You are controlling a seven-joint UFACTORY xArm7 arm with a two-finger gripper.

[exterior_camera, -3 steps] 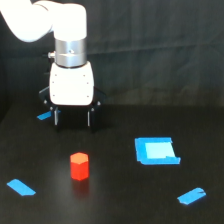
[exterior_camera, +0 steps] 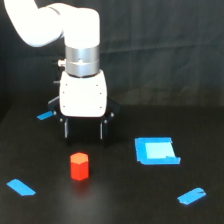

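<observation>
A red block [exterior_camera: 79, 167] sits on the dark table, left of the middle. Above and slightly right of it in the image hangs my gripper [exterior_camera: 84, 130], fingers pointing down. Its two fingers stand wide apart with nothing between them, and dark table shows between their tips and the block. To the right lies a white square [exterior_camera: 159, 150] bordered by blue tape [exterior_camera: 141, 144].
Strips of blue tape lie at the front left [exterior_camera: 20, 187], the front right [exterior_camera: 191, 196] and the back left [exterior_camera: 46, 115]. A dark curtain [exterior_camera: 160, 50] hangs behind. The table between block and square is clear.
My gripper has shifted right and down in the view, nearer the red block, its fingers still apart. The block and the taped square have not moved.
</observation>
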